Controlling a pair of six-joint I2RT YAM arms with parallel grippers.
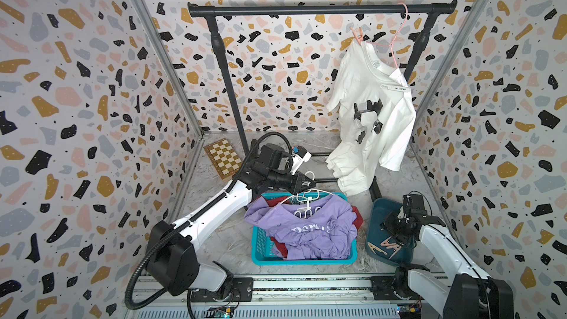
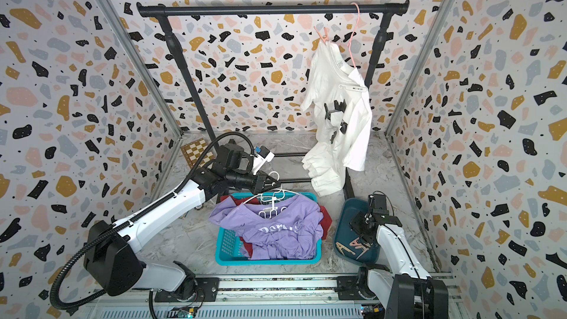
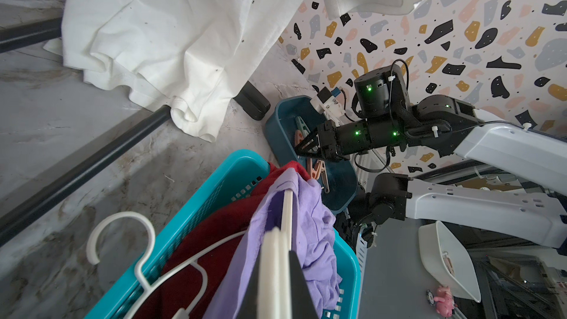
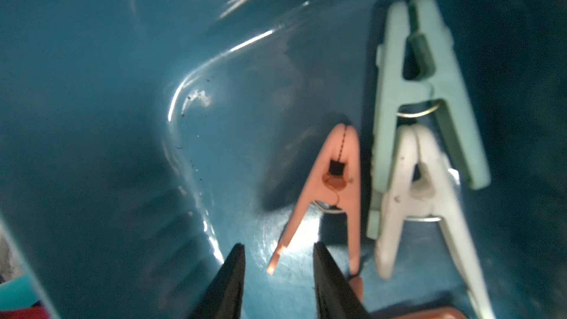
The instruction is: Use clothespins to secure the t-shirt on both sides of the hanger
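The white T-shirt [image 1: 372, 141] hangs on a pink hanger [image 1: 403, 20] from the rail; a pink clothespin [image 1: 358, 33] stands at its left shoulder. My left gripper [image 1: 304, 182] is shut above the laundry basket. My right gripper is part open, low over the dark blue bin [image 4: 100, 112], its fingers at a pink clothespin [image 4: 351, 177], one leg of it between them. A mint clothespin [image 4: 454, 124] and a white clothespin [image 4: 440, 212] lie beside that one.
The turquoise basket [image 1: 258, 248] holds purple and red clothes and white hangers. A checkerboard [image 1: 221, 156] lies at back left. The rack [image 1: 230, 91] spans the back, its bars along the floor.
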